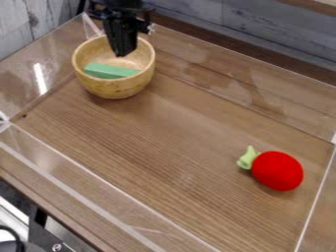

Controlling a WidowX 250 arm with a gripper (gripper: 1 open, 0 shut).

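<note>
My gripper (125,44) is a dark shape at the top left, shut, with nothing visible between its fingers. It is over the back part of a yellow bowl (128,87), in which a green block (108,71) lies. A red tomato-like object (277,171) with a green top sits at the right of the wooden surface.
The wooden table (157,167) is bare through the middle and front. Pale walls (262,25) bound it at the back and left. A black cable lies at the lower left, off the table.
</note>
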